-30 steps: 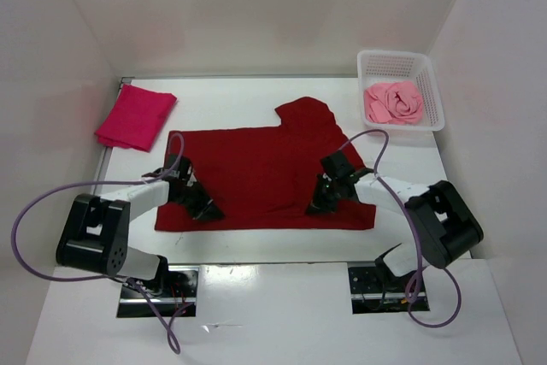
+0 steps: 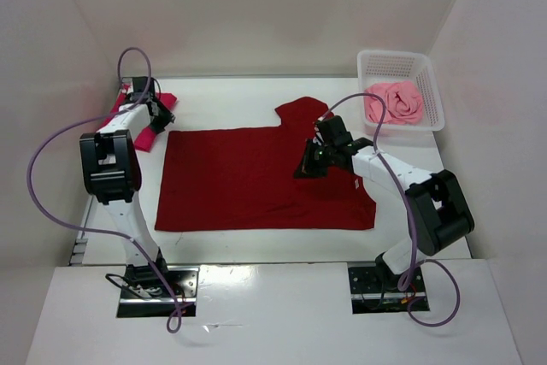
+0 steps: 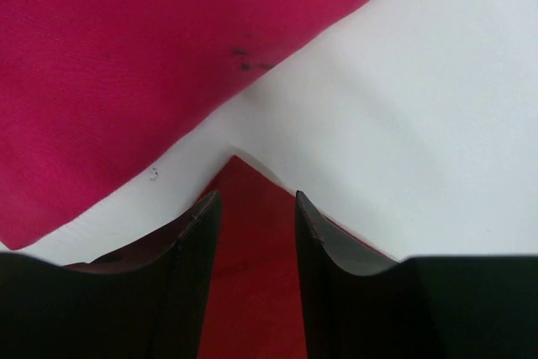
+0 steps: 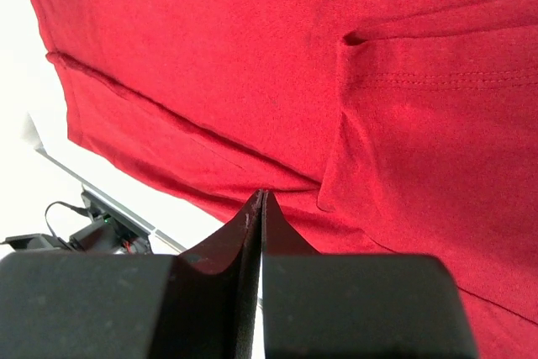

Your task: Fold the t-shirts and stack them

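A dark red shirt lies spread over the middle of the white table, one sleeve sticking out at the back right. In the right wrist view, folds and a stitched hem show on this red cloth. At the back left is a folded magenta shirt, partly hidden by my left arm. My left gripper hangs open by its edge, above a corner of the red shirt, with nothing held. Over the red shirt's right part, my right gripper is shut, with nothing showing between its fingers.
A white basket at the back right contains a crumpled pink cloth. Bare table runs behind the red shirt, and another clear strip lies along the front. Purple cables loop over both arms.
My left gripper has swung from the red shirt's front left to the magenta shirt at the back left. My right gripper has moved back a short way over the red shirt, which looks unchanged.
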